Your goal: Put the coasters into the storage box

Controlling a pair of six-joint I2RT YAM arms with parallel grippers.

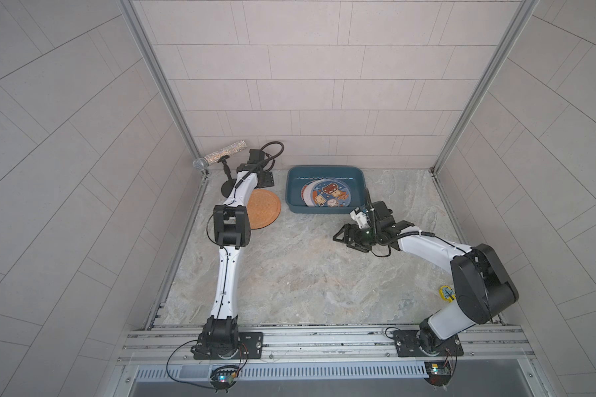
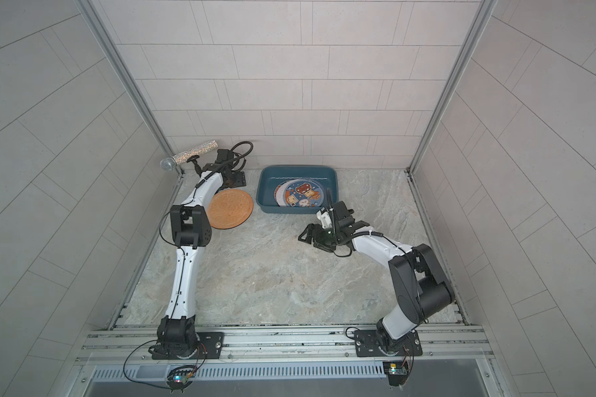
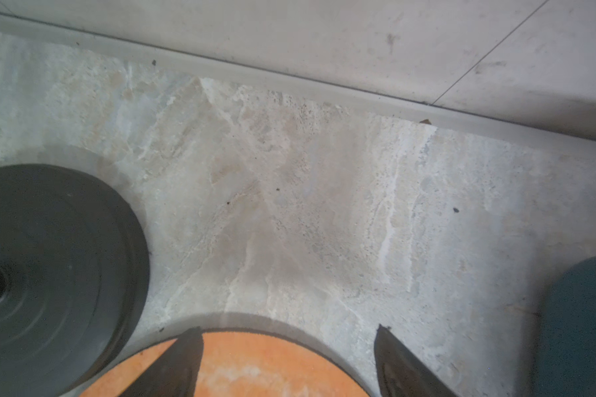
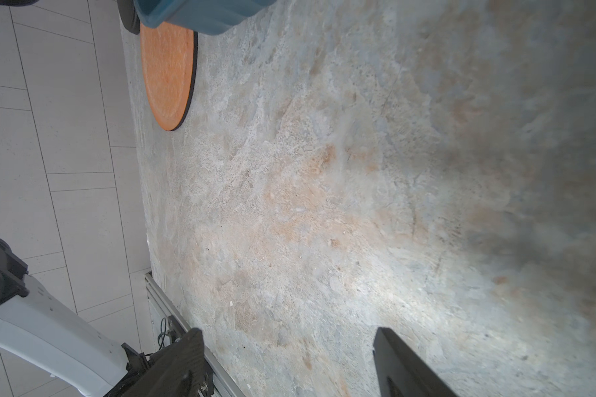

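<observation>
The blue storage box (image 1: pixel 298 206) stands near the back wall, with round patterned coasters (image 1: pixel 331 193) lying overlapped inside it. Off to the left, my left gripper is open; both fingertips show apart in the left wrist view, with an orange round mat (image 3: pixel 265 364) in the lower part of that view. My right gripper is also open, nothing between its fingers, over bare table in front of the box and to its right. A small yellow round coaster (image 1: pixel 447 293) lies at the right, close beside the right arm's base and partly hidden by the arm.
Behind the left arm stand a dark holder with a round base (image 3: pixel 59 264) and a clear tube of beads (image 1: pixel 225 153) leaning at the wall. The orange mat (image 1: pixel 265 209) lies under the left arm. Middle table is clear.
</observation>
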